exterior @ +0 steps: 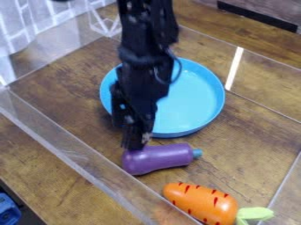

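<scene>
My dark gripper (139,123) hangs low over the front left of a blue plate (194,105), its lower end just above or at a purple eggplant toy (159,158), which lies in front of the plate. It is blurred, so whether it is open or shut and any contact with the eggplant are unclear. The arm hides much of the plate.
An orange carrot toy (202,200) with a green top lies at the front right. Clear plastic walls run along the left side. A blue object (6,209) sits at the bottom left corner. Bare wood surface lies to the right of the plate.
</scene>
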